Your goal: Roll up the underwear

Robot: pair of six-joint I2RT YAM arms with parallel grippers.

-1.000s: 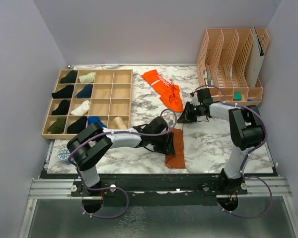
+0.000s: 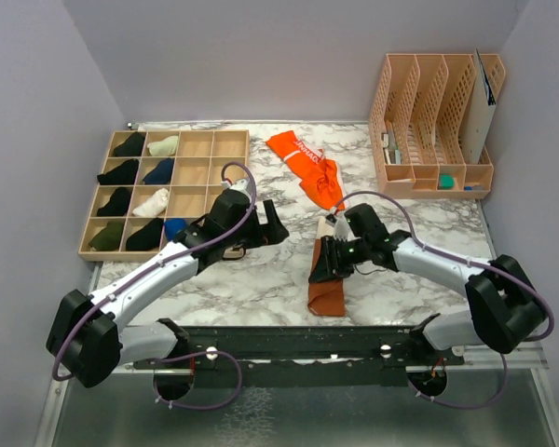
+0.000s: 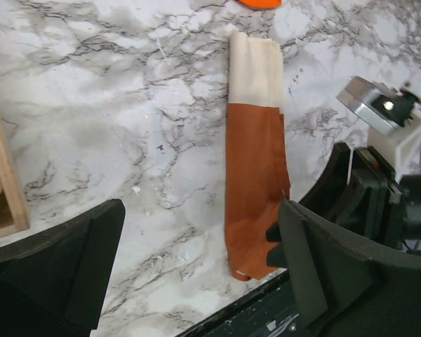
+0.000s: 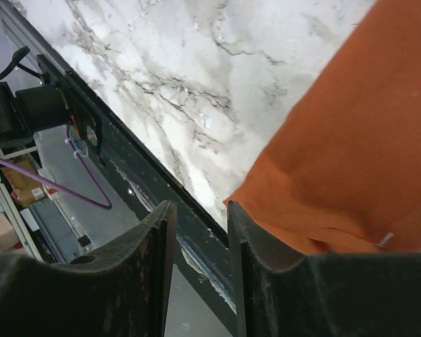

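The underwear lies folded into a long narrow strip, rust-brown with a cream band at its far end; in the left wrist view the whole underwear (image 3: 254, 161) shows on the marble table. Over its brown part, near the front end, is my right gripper (image 2: 331, 250), its fingers a small gap apart with nothing seen between them. The right wrist view shows the underwear's front corner (image 4: 351, 168) just beyond those fingers. To the left, away from the cloth, my left gripper (image 2: 266, 228) stands wide open and empty.
A wooden sock organizer (image 2: 216, 144) with several rolled items stands at the left. Orange cloth (image 2: 309, 166) lies behind the underwear, and a peach divider rack (image 2: 421, 171) stands back right. Bare marble (image 2: 279, 289) lies left of the underwear.
My left gripper has opened, left the underwear, and moved back and left. The right gripper has come forward from the cream end to over the brown part.
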